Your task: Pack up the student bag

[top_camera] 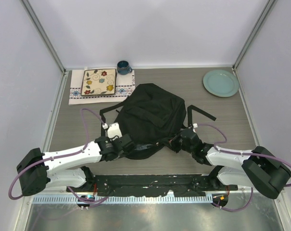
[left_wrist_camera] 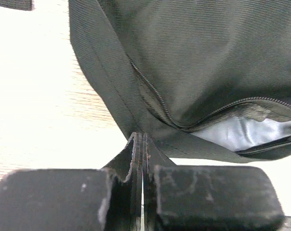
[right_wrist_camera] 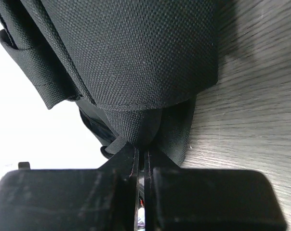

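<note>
A black bag (top_camera: 150, 108) lies flat in the middle of the table, its straps spread to both sides. Its zipper (left_wrist_camera: 157, 96) is partly open near the front edge, and pale lining (left_wrist_camera: 237, 132) shows in the gap. My left gripper is shut, its tips at the bag's front left border, with no fabric visible between them. At the bag's front right, my right gripper is shut on a fold of black bag fabric (right_wrist_camera: 136, 126). In the top view both gripper tips are largely hidden against the dark cloth.
At the back left a flat, flowered square item (top_camera: 98, 82) rests on a patterned cloth (top_camera: 76, 97), with a blue mug (top_camera: 124, 67) beside it. A green plate (top_camera: 221, 83) sits at the back right. The table is bare in front of the bag.
</note>
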